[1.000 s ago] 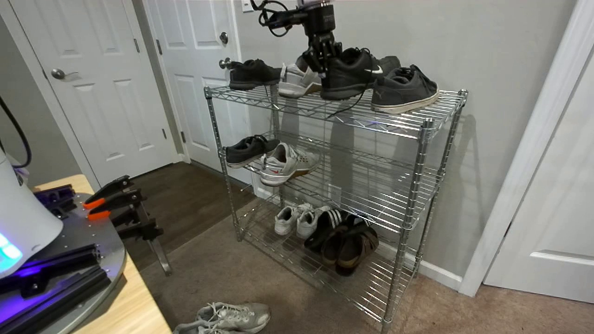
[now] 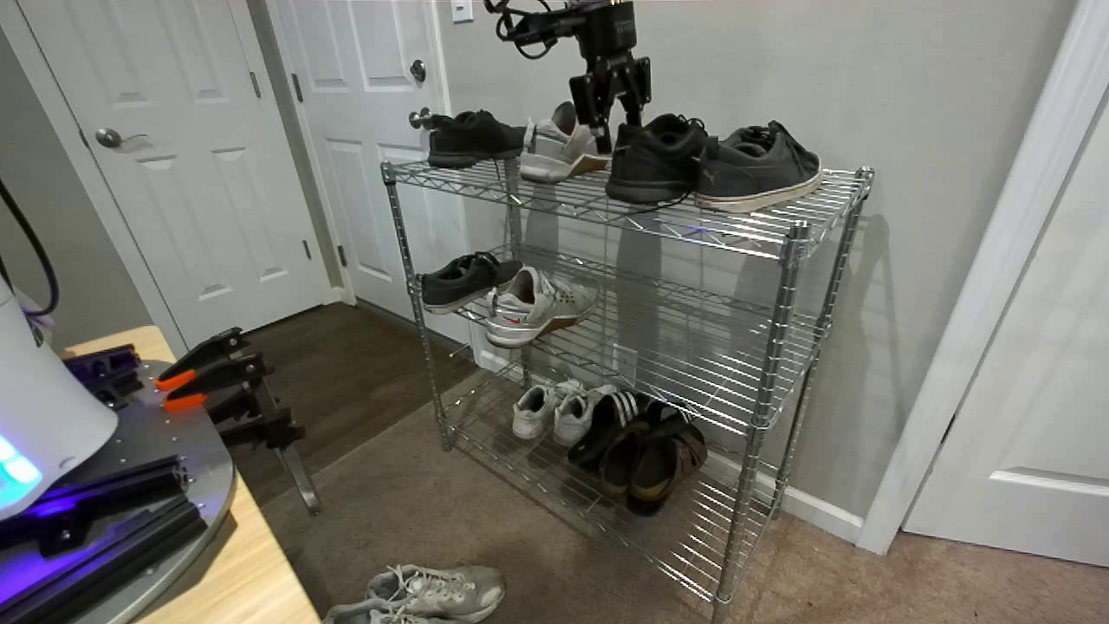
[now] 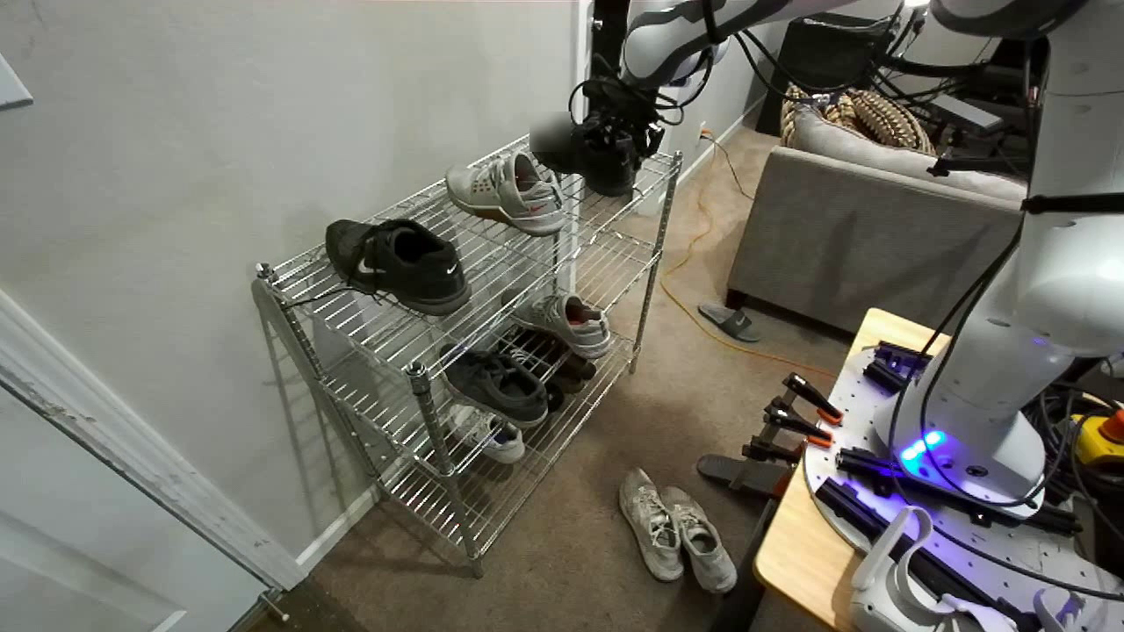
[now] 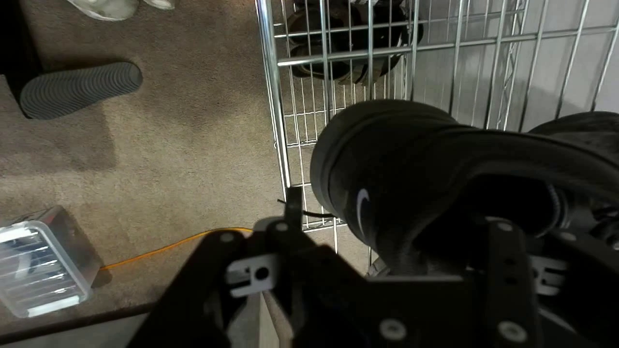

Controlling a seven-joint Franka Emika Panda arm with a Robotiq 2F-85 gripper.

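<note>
A black Nike shoe (image 2: 650, 166) sits on the top shelf of the wire rack (image 2: 717, 230), heel toward the front edge. Close beside it is a dark grey shoe (image 2: 764, 166) with a pale sole. My gripper (image 2: 619, 133) is over the Nike shoe's left side, its fingers spread apart. In the wrist view, one finger (image 4: 294, 200) is outside the shoe's heel and the other is over its dark opening. Neither visibly squeezes the shoe, though contact near the opening is hard to tell. Exterior view 2 shows the gripper only as a dark tangle with cables.
A grey-white shoe (image 2: 561, 151) and another black shoe (image 2: 473, 139) share the top shelf. Shoes and sandals (image 2: 660, 458) occupy the lower shelves. Grey sneakers (image 3: 674, 532) lie on the floor. The middle shelf's right half is bare. A wall stands close behind the rack.
The black Nike shoe has come down and turned, its heel now facing outward beside the dark grey shoe. My gripper's fingers have spread, and its body has shifted slightly right.
</note>
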